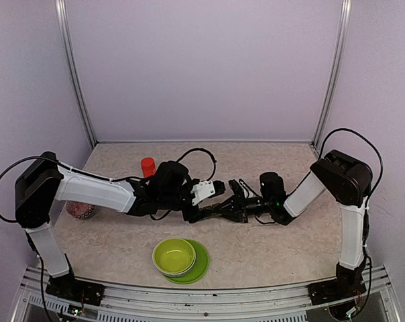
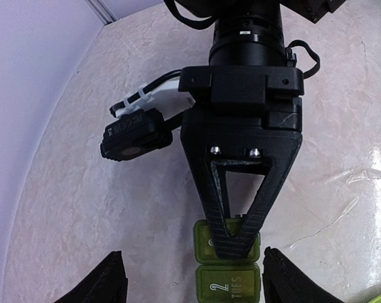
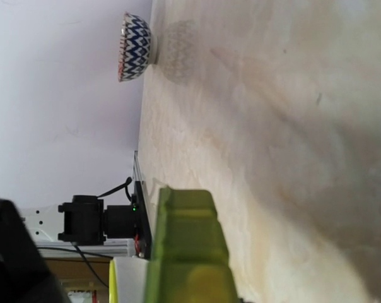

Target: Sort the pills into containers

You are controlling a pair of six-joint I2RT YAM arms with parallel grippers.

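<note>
A translucent green pill box [image 2: 228, 284] with numbered compartments is held by my right gripper, shut on its upper part in the left wrist view. The same box [image 3: 192, 243] fills the bottom centre of the right wrist view, a yellowish shape inside its nearest compartment. My left gripper stands open, its fingertips either side of the box's lower compartment and apart from it. In the top view both grippers meet at mid-table, partly hiding the box. Individual pills cannot be made out clearly.
A red cylinder [image 1: 147, 167] stands behind the left arm. A patterned bowl [image 3: 134, 47] sits at the left side. A yellow-green bowl [image 1: 174, 253] on a green plate [image 1: 200, 270] lies at the front centre. The table's right front is clear.
</note>
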